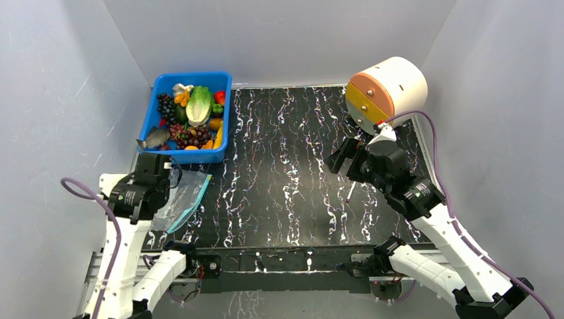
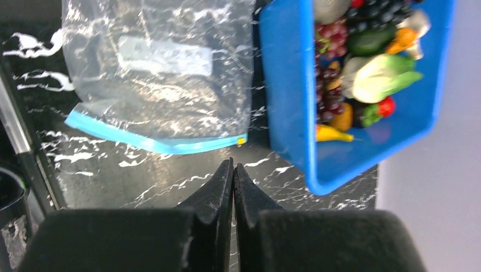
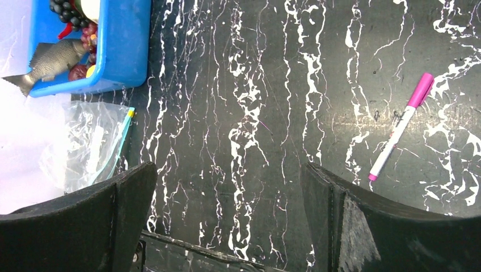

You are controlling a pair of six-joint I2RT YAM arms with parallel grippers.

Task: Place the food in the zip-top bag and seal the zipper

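The clear zip-top bag [image 2: 170,85] lies flat on the table in the left wrist view, its blue zipper strip [image 2: 164,147] ending in a yellow tab. Fingertips pressed together and empty, my left gripper hovers apart from the bag, on the zipper side. Toy food, including a cabbage [image 1: 198,106] and a grey fish [image 3: 54,59], fills the blue basket [image 2: 309,113] beside the bag. Over the right half of the table, my right gripper has its fingers spread wide with only bare tabletop between them. The left arm partly covers the bag from above.
A pink-capped white marker [image 3: 397,136] lies on the table near the right gripper. At the back right stands a round drawer unit [image 1: 389,90] with orange and yellow fronts. The middle of the table [image 1: 279,166] is clear, and walls enclose the sides and back.
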